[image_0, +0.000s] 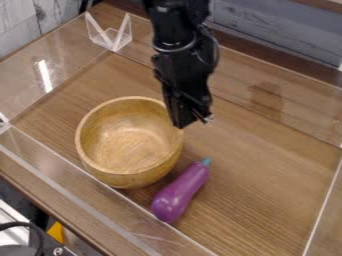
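A purple eggplant (179, 193) lies on the wooden table at the front, just right of a large yellow bowl (114, 140), which is empty. The black gripper (187, 112) hangs above the bowl's right rim, its fingers pointing down with nothing visible between them; it looks shut.
A small clear object (111, 30) stands at the back left of the table. The right half and back of the table are otherwise bare. A raised wooden edge runs along the back right.
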